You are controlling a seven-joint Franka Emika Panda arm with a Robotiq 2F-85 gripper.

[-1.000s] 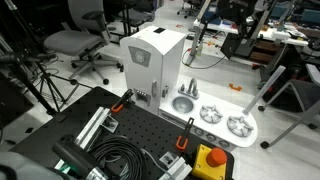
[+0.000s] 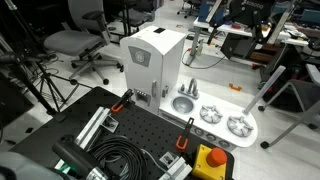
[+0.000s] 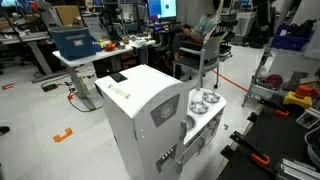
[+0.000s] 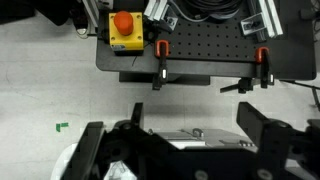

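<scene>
In the wrist view my gripper shows at the bottom, its dark fingers spread wide with nothing between them. Exterior view 1 has the dark gripper (image 2: 244,28) high at the top, well clear of everything on the table and floor. A white toy kitchen stands beyond the table: a tall cabinet (image 2: 152,62) is joined to a low counter (image 2: 228,107). The counter carries a grey sink (image 2: 182,105) with a faucet (image 2: 193,88), and two crinkled silvery round pieces (image 2: 239,126) lie on it. The kitchen is mostly hidden from the wrist camera by the gripper.
A dark perforated table (image 4: 215,42) holds a coiled black cable (image 2: 118,158), orange-handled clamps (image 4: 163,48) and a yellow box with a red button (image 4: 124,25). Office chairs (image 2: 77,38) stand behind. Pale floor (image 4: 190,117) lies bare around the kitchen.
The gripper has shifted slightly to the right at the top of exterior view 1. The kitchen and the things on the table look unmoved.
</scene>
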